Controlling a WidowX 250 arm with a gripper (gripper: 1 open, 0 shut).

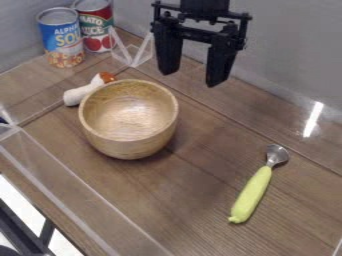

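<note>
My black gripper (194,58) is raised at the top centre, open, with nothing between its fingers, above the table behind a wooden bowl (128,125). A utensil with a pale yellow-green handle (251,193) and a metal head lies on the right part of the table. A small white object with an orange end (80,93) lies left of the bowl.
An alphabet soup can (63,40) and a red tomato can (96,22) stand at the back left, near a white wire-like object. A pale wall runs along the back. The middle of the wooden table (201,160) is clear.
</note>
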